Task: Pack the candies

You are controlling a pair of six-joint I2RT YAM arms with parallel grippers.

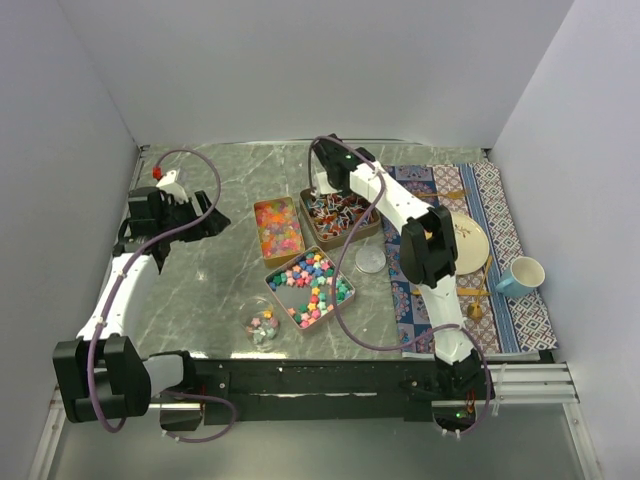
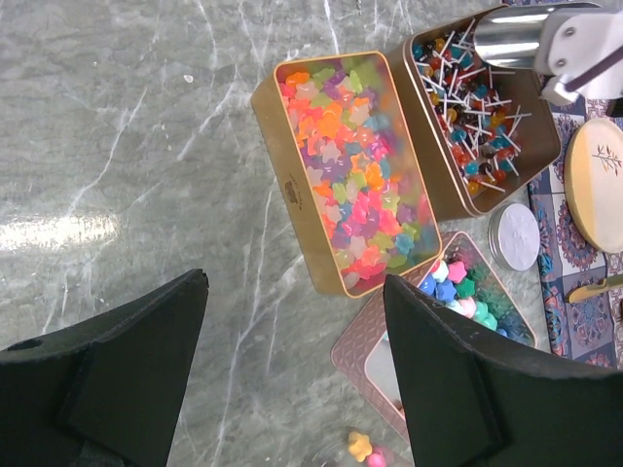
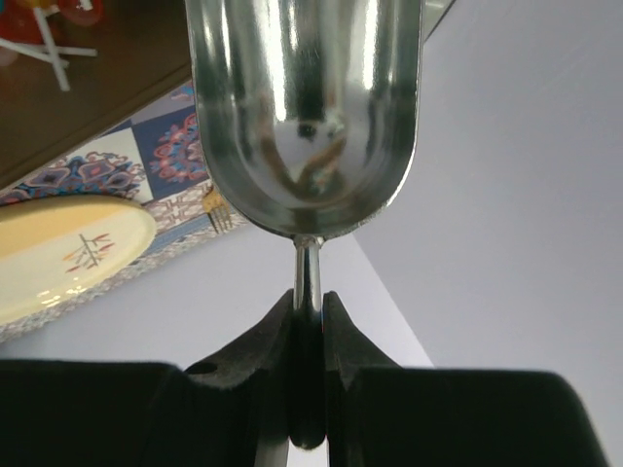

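A metal scoop (image 3: pixel 307 146) points upward in the right wrist view, its handle between the fingers of my right gripper, which is shut on it. In the left wrist view the scoop's end reaches over the far box of wrapped lollipops (image 2: pixel 472 122); nothing shows inside its bowl. Left of that box stands a box of gummy candies (image 1: pixel 279 231). In front is a metal tin of star candies (image 1: pixel 310 287), partly bare. A glass jar (image 1: pixel 262 324) holds a few stars. My left gripper is open and empty, over bare table at the left.
A round clear lid (image 1: pixel 370 259) lies right of the boxes. On the patterned cloth (image 1: pixel 520 290) are a plate (image 1: pixel 470 243) and cutlery, with a blue mug (image 1: pixel 520 277) at the right edge. Grey table between the left arm and the boxes is clear.
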